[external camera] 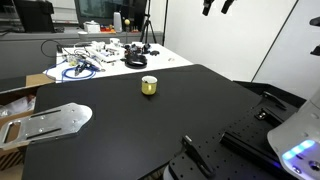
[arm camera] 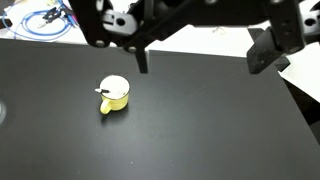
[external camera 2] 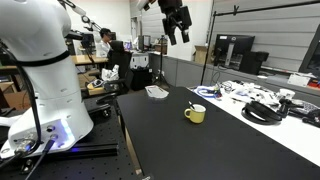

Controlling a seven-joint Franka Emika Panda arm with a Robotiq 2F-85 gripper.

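A yellow mug [external camera: 149,87] with a white inside stands upright on the black table [external camera: 120,125]. In exterior view 2 the same mug [external camera 2: 195,115] has something thin and dark at its rim. From the wrist view, the mug [arm camera: 114,94] appears left of centre, its handle toward the lower left. High above the table is my gripper [external camera: 215,10], well clear of the mug. Its fingers [arm camera: 265,52] are spread wide in the wrist view, with only bare tabletop between them. The gripper is open and empty.
A flat silver metal plate [external camera: 45,127] lies at the table's left in exterior view 1. Blue cable [external camera: 79,71] and assorted clutter lie beyond the far edge. Around the mug the black surface is clear.
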